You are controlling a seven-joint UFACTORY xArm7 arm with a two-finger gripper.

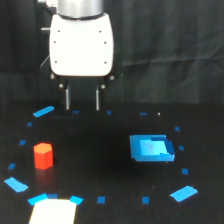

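My gripper [83, 98] hangs near the top left of the camera view, its two thin dark fingers pointing down. They stand apart with an empty gap between them, so it is open. Below it and to the left, an orange-red block [43, 156] rests on the black table. Over to the right lies a flat, pale-centred square with a blue border [136, 149]; the gripper is up and to the left of it. No contact shows between the fingers and either thing.
Blue tape marks dot the black table [105, 172], with longer strips at the left [16, 185] and right [184, 193]. A pale, overexposed square [53, 212] sits at the front-left edge. The table's middle is bare.
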